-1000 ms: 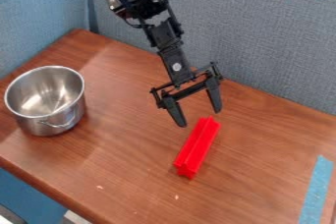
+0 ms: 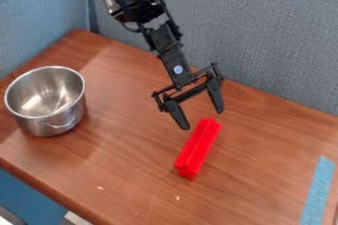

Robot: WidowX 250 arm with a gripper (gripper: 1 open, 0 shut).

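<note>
A black robot arm reaches down from the top, its gripper (image 2: 201, 117) open, with the two fingers spread apart above the upper end of a red elongated block (image 2: 197, 150). The block lies lengthwise on the wooden table, and nothing shows between the fingers.
A steel pot (image 2: 45, 101) stands at the left of the wooden table (image 2: 132, 170). A light blue strip (image 2: 317, 191) lies at the right edge. Padded grey-blue walls (image 2: 264, 41) border the back and left. The middle of the table around the block is clear.
</note>
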